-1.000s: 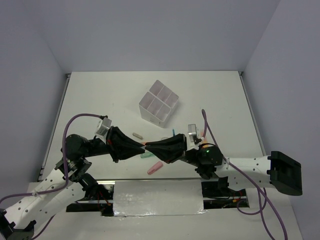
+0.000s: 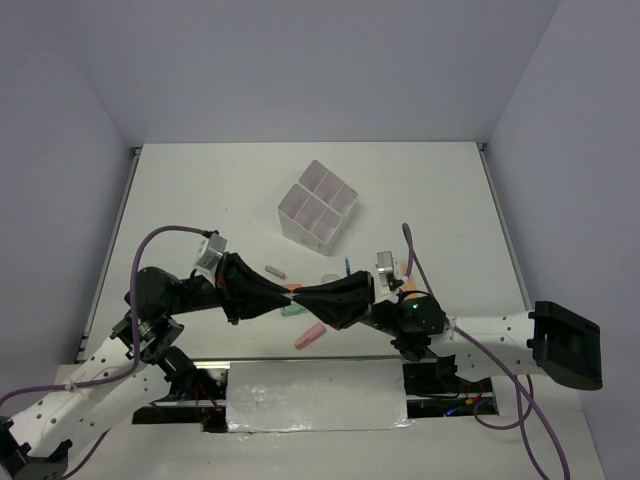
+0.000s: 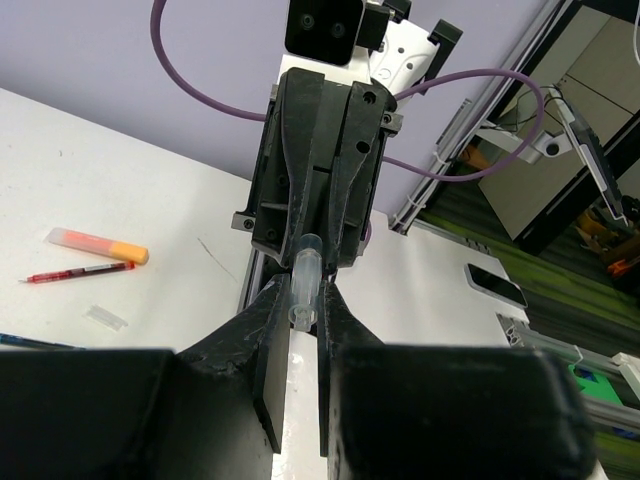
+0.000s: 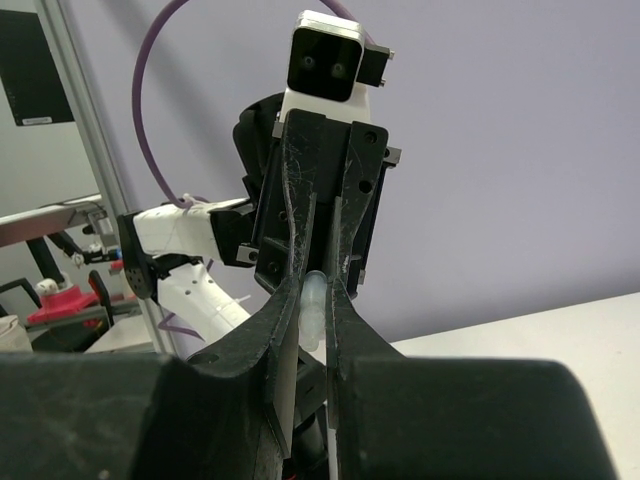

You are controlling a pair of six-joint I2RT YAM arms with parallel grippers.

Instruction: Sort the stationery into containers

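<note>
My left gripper (image 2: 286, 298) and right gripper (image 2: 298, 297) meet tip to tip above the table, both shut on one small translucent tube, which shows also in the right wrist view (image 4: 312, 308). The divided white organizer (image 2: 317, 205) stands at the back middle; no items show in its compartments. In the top view a pink item (image 2: 310, 336) and a small beige piece (image 2: 275, 271) lie on the table, with green and blue items partly hidden under the grippers. An orange marker (image 3: 98, 245) and a red pen (image 3: 79, 272) show in the left wrist view.
The white table (image 2: 190, 190) is clear on both sides of the organizer. A silver sheet (image 2: 315, 395) lies beyond the table's front edge. Grey walls bound the back and sides.
Both grippers hold nearly still; the right arm has shifted very slightly.
</note>
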